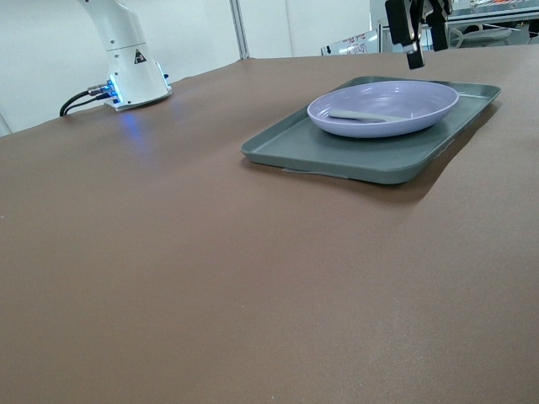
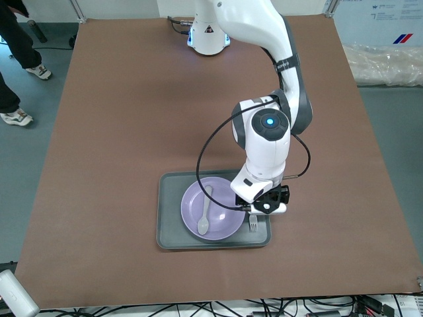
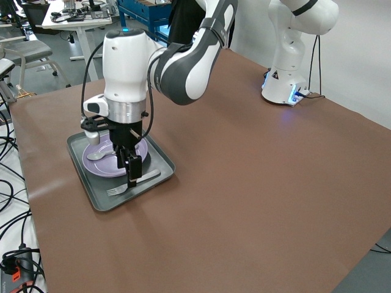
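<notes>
A grey-green tray (image 2: 168, 218) holds a purple plate (image 2: 225, 228) with a light spoon (image 2: 203, 224) on it and a light fork (image 2: 253, 224) beside the plate; in the right view the fork (image 3: 117, 190) lies near the tray's edge. My black gripper (image 1: 428, 52) hangs above the tray's far side in the top view, its two fingers apart with nothing seen between them. In the left view it is mostly hidden under the white wrist.
The brown tabletop (image 2: 112, 132) is clear around the tray. A white arm base (image 1: 137, 84) stands at the table's edge. Cables run along the near edge in the left view.
</notes>
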